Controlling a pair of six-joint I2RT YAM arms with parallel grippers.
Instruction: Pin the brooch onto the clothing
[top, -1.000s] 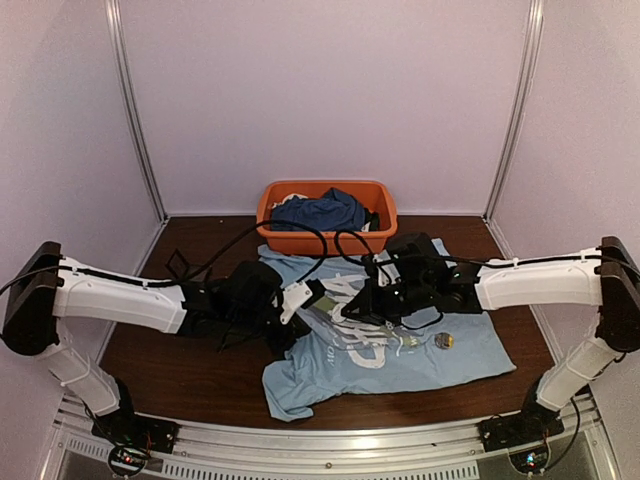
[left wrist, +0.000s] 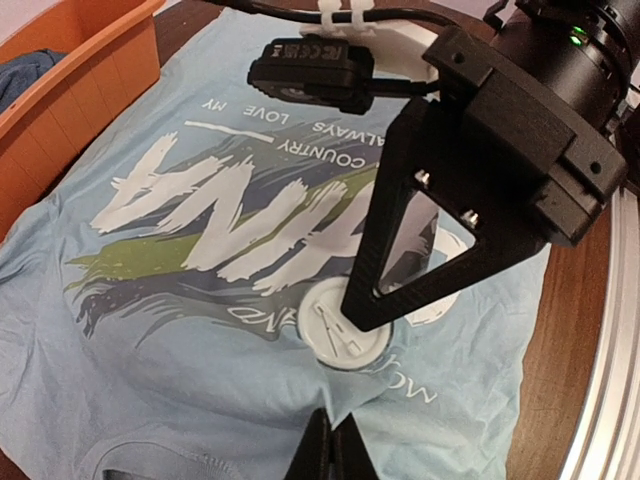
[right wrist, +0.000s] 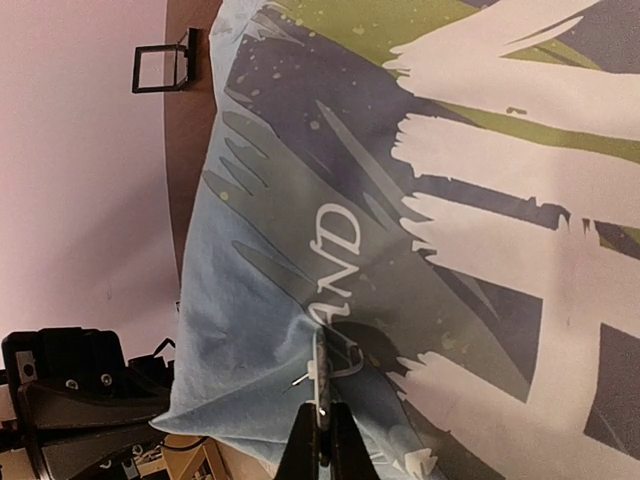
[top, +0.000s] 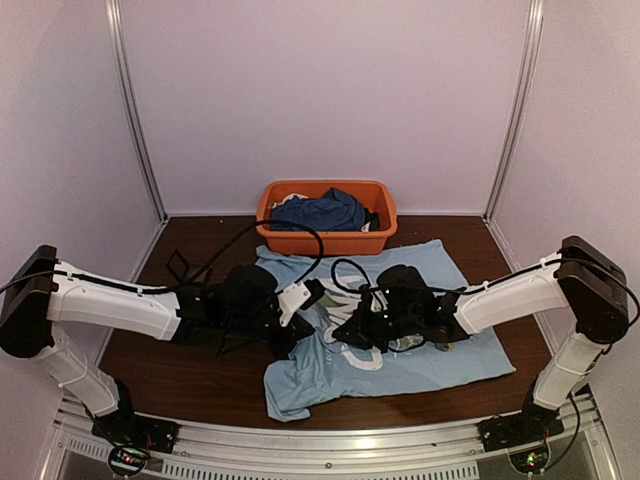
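The light blue printed shirt (top: 410, 375) lies spread on the table. In the left wrist view my left gripper is shut on a pinched, raised fold of the shirt. A round white brooch (left wrist: 325, 345) hangs just beyond that fold, its back with the metal pin facing the left wrist camera. My right gripper is shut on the brooch's rim. Seen from the right wrist, the brooch (right wrist: 321, 370) stands edge-on, with its pin jutting to the left. Whether the pin touches or enters the cloth cannot be told.
At the back stands an orange bin (top: 325, 242) filled with dark clothing (top: 325, 210). A small round item (top: 443, 346) lies on the shirt beneath the right arm. Bare dark tabletop (top: 190, 385) shows at the front left. Both grippers are close together over the shirt.
My right gripper has come toward the front edge and slightly left, closer to the left gripper. The left arm has hardly moved.
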